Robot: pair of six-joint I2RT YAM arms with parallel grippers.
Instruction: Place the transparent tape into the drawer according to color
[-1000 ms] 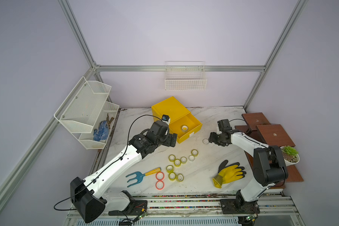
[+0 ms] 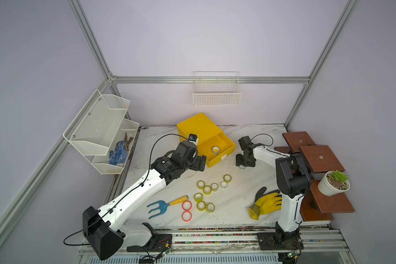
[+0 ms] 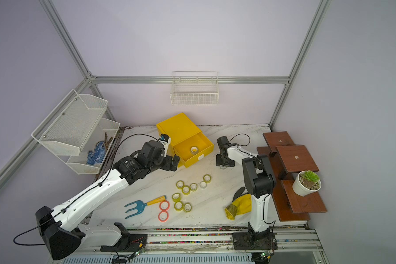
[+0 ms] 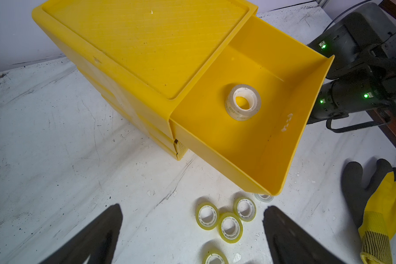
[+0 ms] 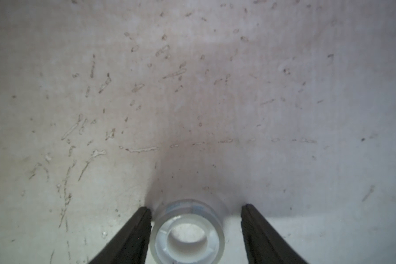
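A clear tape roll [image 5: 187, 244] on the table sits between the fingertips of my right gripper, which is part open around it, apparently not closed on it. My left gripper hangs open beside the yellow drawer unit [image 4: 140, 39]; its pulled-out drawer [image 4: 250, 149] holds a transparent roll [image 4: 243, 110]. Several yellow-green rolls [image 2: 207, 190], a pale roll [image 2: 224, 185] and two red rolls [image 2: 186, 205] lie on the front half of the table.
A garden fork [image 2: 162, 206] lies front left, a yellow glove [image 2: 264, 206] front right. Wooden shelves [image 2: 319, 158] with a potted plant [image 2: 333, 187] line the right side; a mesh rack [image 2: 96, 123] is on the left.
My right arm has moved left, bringing its gripper over the clear roll beside the drawer unit. The left arm is unchanged.
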